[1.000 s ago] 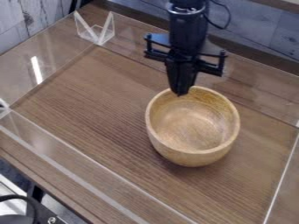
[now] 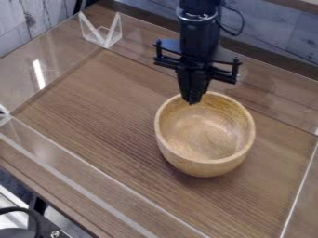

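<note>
A pale tan oval bowl (image 2: 205,139) sits empty on the wooden table (image 2: 87,130). My black gripper (image 2: 192,93) hangs from the top of the view, its tip over the back rim of the bowl. Whether its fingers are open or shut is unclear from this angle.
A white wire-like holder (image 2: 99,30) stands at the back left corner, and another pale piece (image 2: 6,116) is at the left edge. The table's left half is clear. A black cable lies at the bottom left corner.
</note>
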